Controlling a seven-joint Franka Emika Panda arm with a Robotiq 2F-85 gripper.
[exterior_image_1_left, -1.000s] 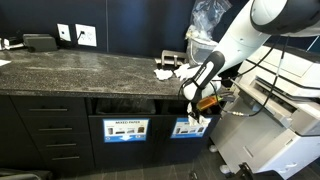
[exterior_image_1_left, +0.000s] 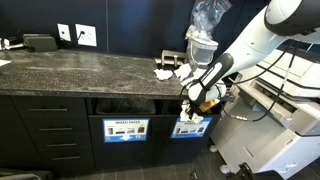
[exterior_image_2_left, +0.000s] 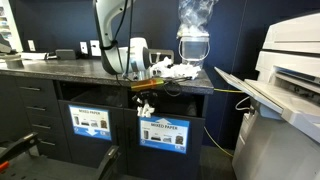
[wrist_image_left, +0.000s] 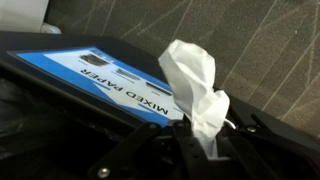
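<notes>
A crumpled piece of white paper (wrist_image_left: 188, 78) sticks out from my gripper in the wrist view, which is shut on it. Seen from exterior view 2, the paper (exterior_image_2_left: 146, 110) hangs at the top front of the right-hand bin (exterior_image_2_left: 198, 118), above its blue and white "Mixed Paper" label (exterior_image_2_left: 164, 134). Whether the paper touches the bin is hard to tell. In exterior view 1 the gripper (exterior_image_1_left: 187, 108) is small and partly hidden by the arm.
The left bin bears a similar label (exterior_image_1_left: 125, 130). Behind the bins runs a dark countertop (exterior_image_1_left: 90, 72), with more white crumpled paper (exterior_image_2_left: 180, 71) and a clear container (exterior_image_2_left: 194, 48) on it. A white machine (exterior_image_1_left: 275, 130) stands close on the right.
In exterior view 1 the arm's upper links have shifted to the right. The gripper remains near the right bin's front, with white paper still at its tip.
</notes>
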